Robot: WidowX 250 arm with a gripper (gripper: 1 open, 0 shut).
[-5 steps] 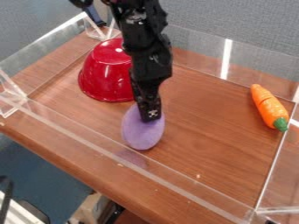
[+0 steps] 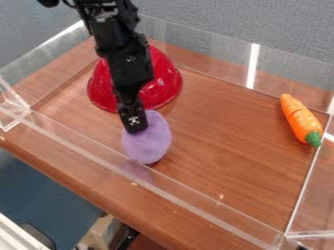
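The black gripper (image 2: 131, 115) reaches down from the top, its tip at the upper edge of a purple oval object (image 2: 147, 145) lying on the wooden surface. Whether the fingers are open or shut on it cannot be made out. Behind the arm sits a red bowl (image 2: 155, 89), overturned and partly hidden by it.
An orange carrot (image 2: 299, 117) lies at the right near the back. Clear low walls (image 2: 252, 64) border the wooden surface (image 2: 229, 161), whose middle right is bare. Dark blue floor (image 2: 33, 186) shows at the lower left.
The gripper has shifted left, now covering more of the red bowl. The purple object's top appears slightly farther left; the carrot stays put.
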